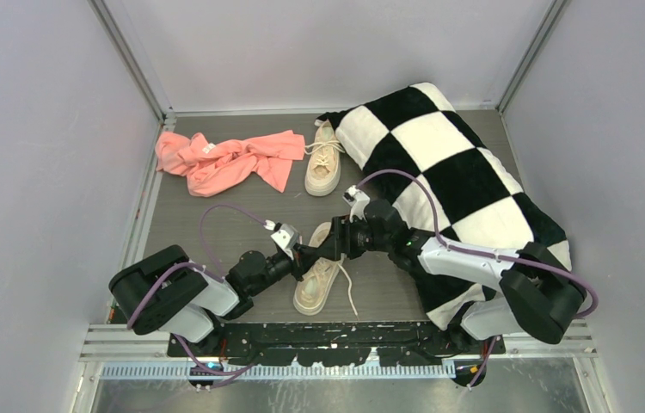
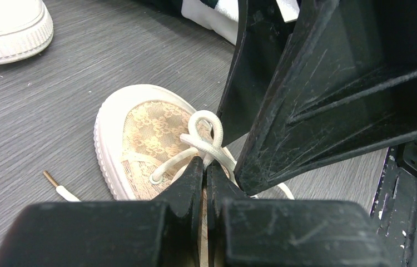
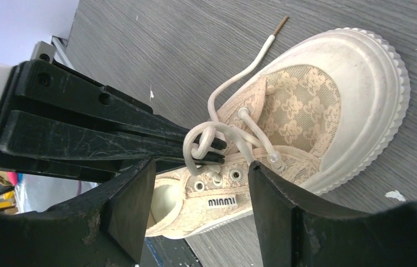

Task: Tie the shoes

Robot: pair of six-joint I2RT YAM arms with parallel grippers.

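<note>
The near cream shoe lies at front centre under both grippers, toe away from the robot, a lace end trailing right. My left gripper is shut on a looped white lace standing up over the tongue. My right gripper stands open around that loop, its fingers either side, above the shoe; in the left wrist view its black fingers flank the loop. The other shoe lies behind, laces loose on top.
A checkered cushion fills the right side, touching the back shoe. A pink cloth lies at back left. Bare floor is free at the left.
</note>
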